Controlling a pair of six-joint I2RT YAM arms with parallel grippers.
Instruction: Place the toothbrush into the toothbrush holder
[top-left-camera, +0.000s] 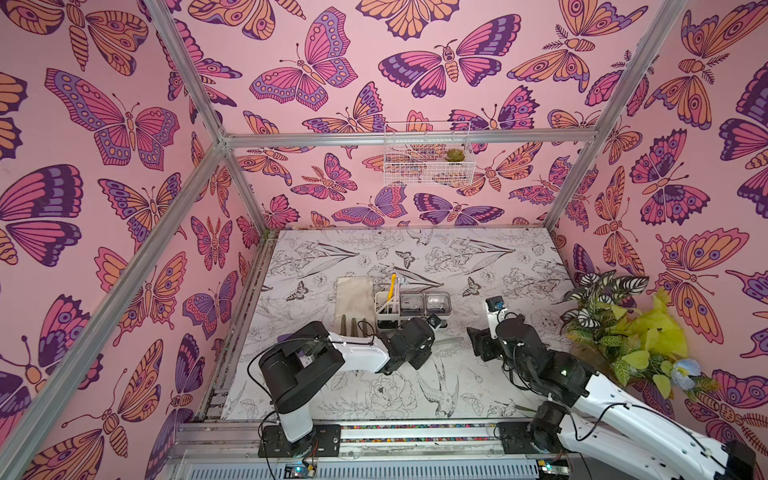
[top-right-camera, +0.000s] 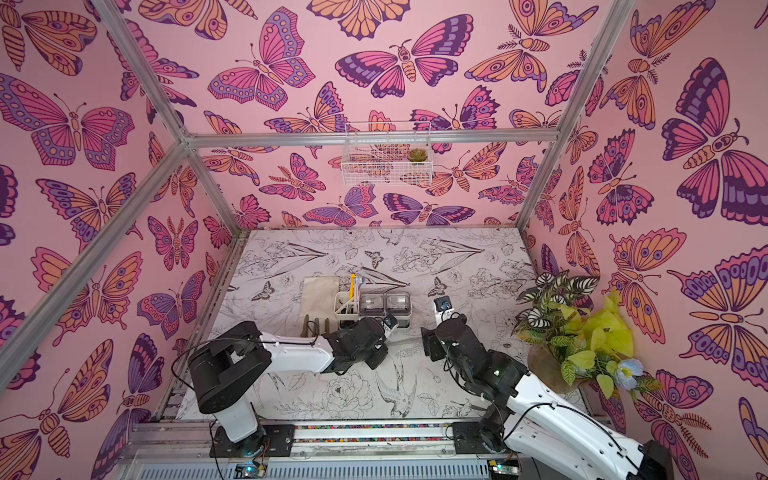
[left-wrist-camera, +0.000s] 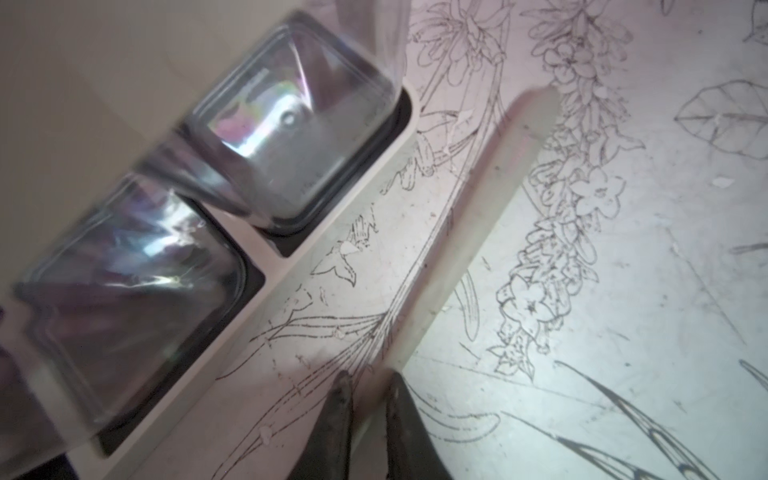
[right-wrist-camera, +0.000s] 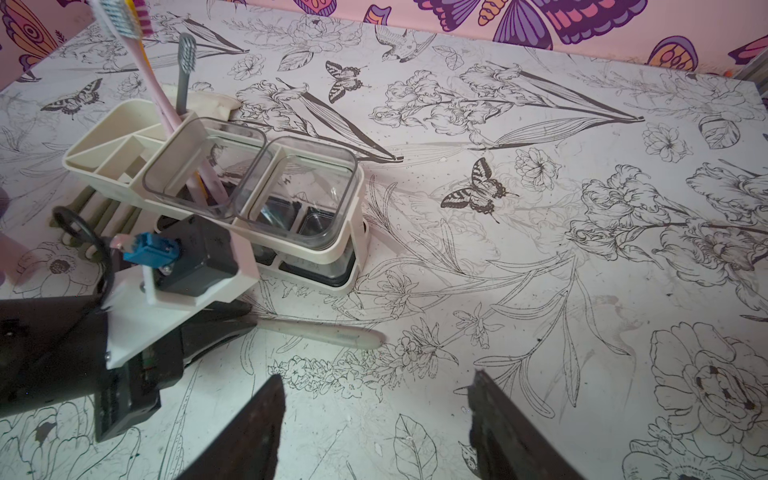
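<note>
A long pale handle, seemingly the toothbrush (left-wrist-camera: 472, 224), lies slantwise on the table; its narrow end runs under my left gripper, and no bristles show. The left fingers stand close on either side of that narrow part, partly apart, and whether they both press on it is unclear. Behind it is the white holder (right-wrist-camera: 112, 188) with clear compartments; a pink toothbrush (right-wrist-camera: 152, 80) and a grey toothbrush (right-wrist-camera: 185, 72) stand in it. My right gripper is open and empty, to the right of the pale handle.
A beige cloth (top-left-camera: 354, 296) and several pale green handles (right-wrist-camera: 104, 212) lie left of the holder. Flowers (top-left-camera: 640, 336) stand at the right wall. Between holder and flowers the table (right-wrist-camera: 512, 264) is mostly bare.
</note>
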